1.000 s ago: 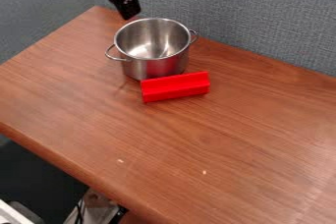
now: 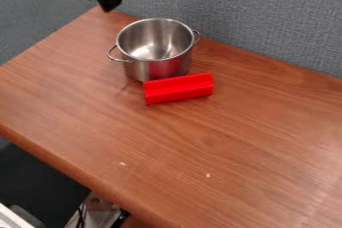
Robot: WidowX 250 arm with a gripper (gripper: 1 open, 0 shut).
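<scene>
A steel pot [image 2: 155,52] with two side handles stands on the wooden table at the back, its inside looking empty. A red block [image 2: 178,89], long and bar-shaped, lies just in front of it, slightly right. My gripper [image 2: 104,2] is a dark shape at the top edge, up and left of the pot and apart from it; whether its fingers are open is hard to tell.
The wooden table [image 2: 227,162] is bare across its front and right. A grey padded wall [image 2: 267,22] runs behind it. Dark floor and some pale equipment show past the lower left edge.
My gripper has moved up and to the left, away from above the pot. The pot and red block have not moved.
</scene>
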